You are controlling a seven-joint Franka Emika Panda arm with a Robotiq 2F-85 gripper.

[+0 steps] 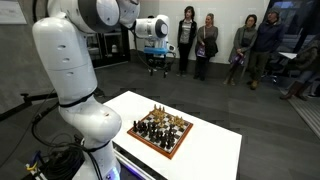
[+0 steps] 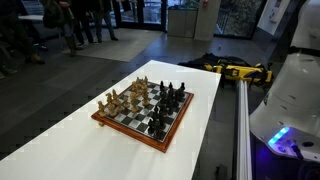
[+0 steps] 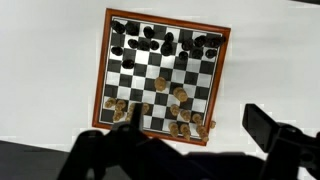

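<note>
A wooden-framed chessboard (image 1: pixel 158 133) lies on the white table, with dark chess pieces (image 1: pixel 152 128) on the near side and light brown pieces (image 2: pixel 121 101) on the opposite side. Seen from above in the wrist view, the dark pieces (image 3: pixel 168 44) gather along the top and the light ones (image 3: pixel 182 115) along the bottom, with two light pieces near the middle. My gripper is open high above the board, its two dark fingers wide apart and nothing between them. In exterior view 1 the gripper (image 1: pixel 158 68) hangs well clear of the pieces.
Bare white tabletop (image 1: pixel 212 145) surrounds the board. Several people (image 1: pixel 207 45) stand beyond the table at the back. Cables (image 1: pixel 65 155) lie by the arm's base, and dark gear (image 2: pixel 240 69) is on the floor behind the table.
</note>
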